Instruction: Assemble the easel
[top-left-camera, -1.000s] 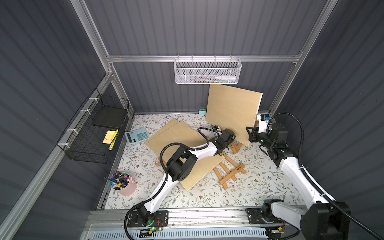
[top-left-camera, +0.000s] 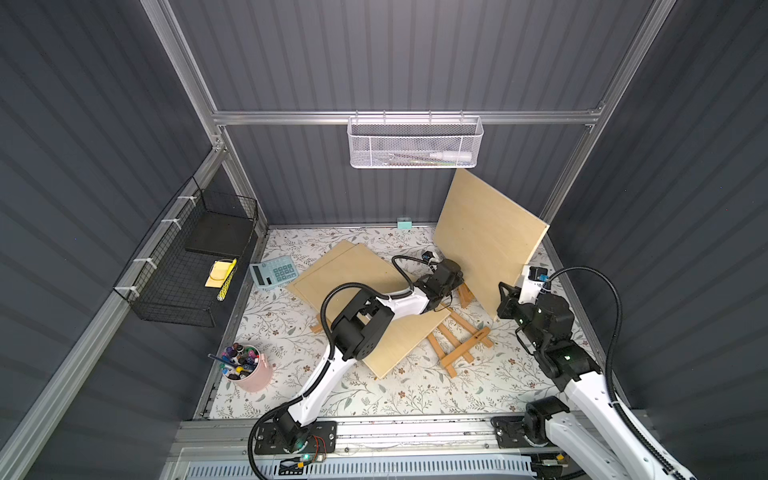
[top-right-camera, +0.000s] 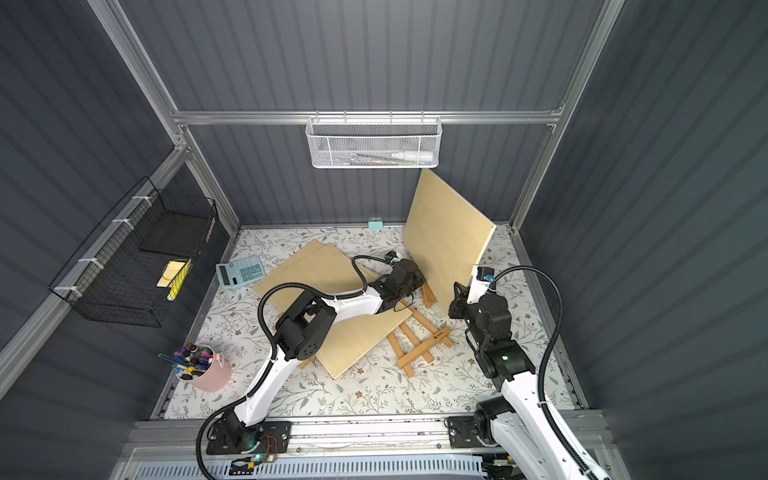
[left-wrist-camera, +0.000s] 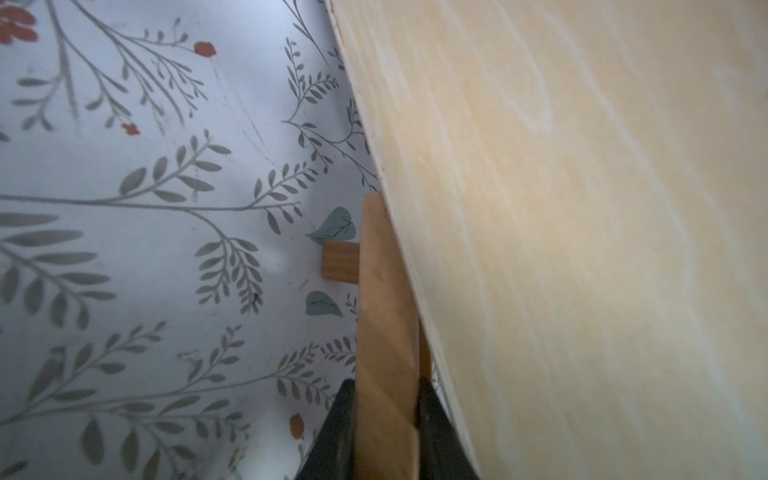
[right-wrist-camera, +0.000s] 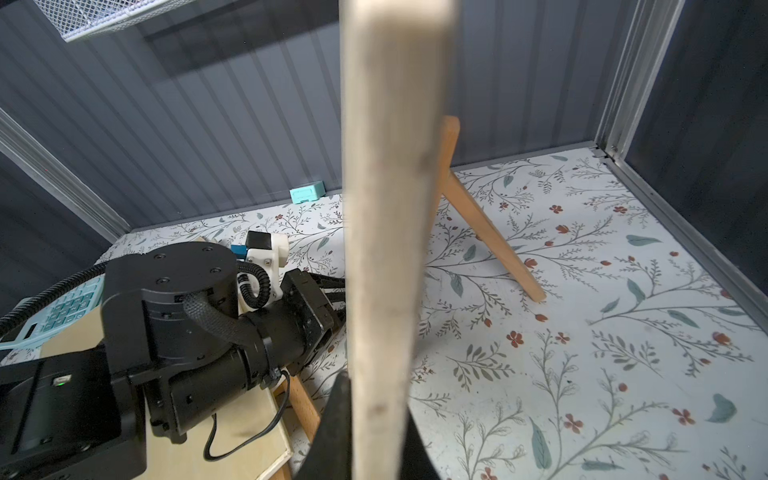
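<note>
A pale wooden board (top-left-camera: 484, 240) stands upright and turned at the back right, on an easel whose wooden leg (right-wrist-camera: 488, 232) shows behind it in the right wrist view. My right gripper is shut on the board's near edge, which rises between its fingers and blocks the middle of that view. At the board's lower side, my left gripper is shut on a flat wooden bar (left-wrist-camera: 385, 320) of the easel. The board's face (left-wrist-camera: 576, 200) runs close along the right of this bar. In the top views the left fingertips are mostly hidden.
Flat boards (top-left-camera: 376, 268) lie under my left arm, with a wooden frame (top-left-camera: 457, 345) sticking out at their right. A calculator (top-left-camera: 274, 273) and a pink pen cup (top-left-camera: 254, 376) are on the left. Free table lies at the front right.
My right gripper has come toward the front and lower, and the board's right edge has swung forward with it. The left arm has shifted only slightly.
</note>
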